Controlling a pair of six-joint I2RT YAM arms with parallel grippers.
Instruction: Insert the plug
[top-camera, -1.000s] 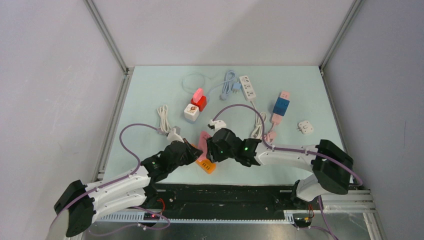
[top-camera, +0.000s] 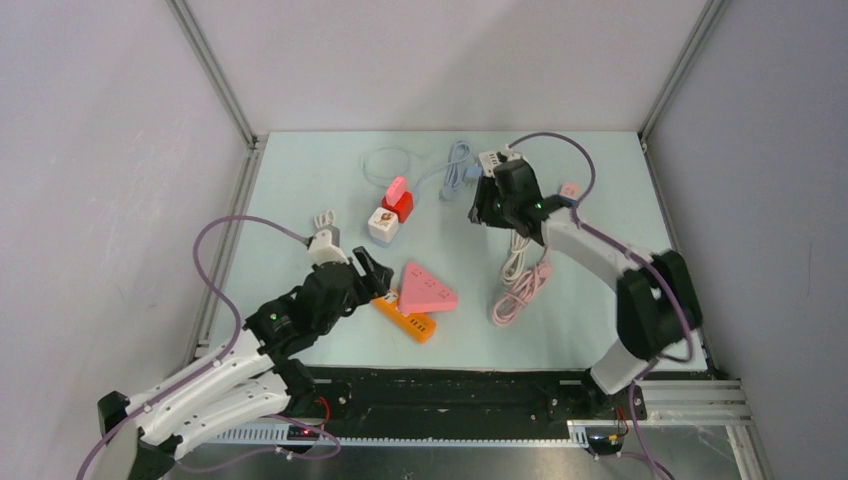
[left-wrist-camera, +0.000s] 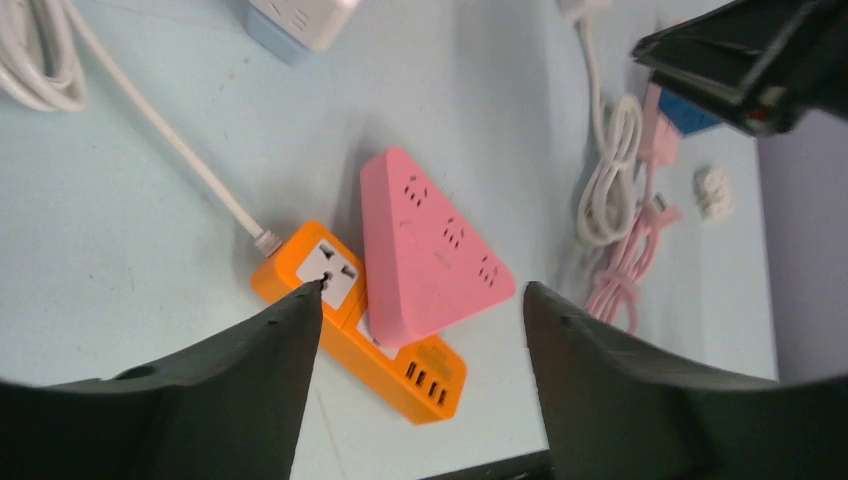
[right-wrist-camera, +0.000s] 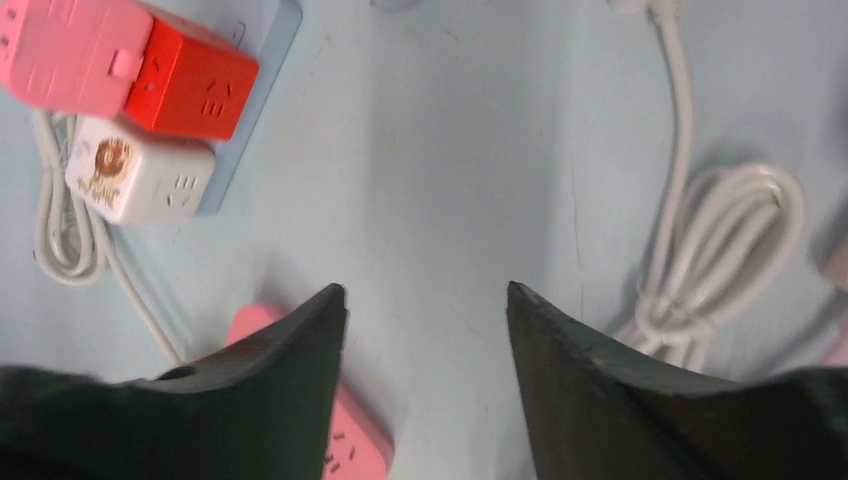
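The pink triangular plug block (left-wrist-camera: 440, 265) sits across the middle of the orange power strip (left-wrist-camera: 400, 375), covering part of its top. Whether its prongs are seated in a socket is hidden underneath. One white socket face (left-wrist-camera: 330, 272) of the strip shows beside it. In the left wrist view, my left gripper is open above the pair, its fingers apart and empty. Farther back on the right side of the table, my right gripper (top-camera: 478, 208) is also open; only bare table shows between its fingertips in the right wrist view.
A red block (top-camera: 402, 206) with a pink piece stands by a white cube (top-camera: 383, 223) at the back. Coiled white cable (right-wrist-camera: 735, 235) and pink cable (top-camera: 520, 295) lie on the right. Around table centre the surface is free.
My right gripper has moved off the pink block, toward the back right. My left gripper has opened and lifted away toward the back. Block and strip have shifted slightly right.
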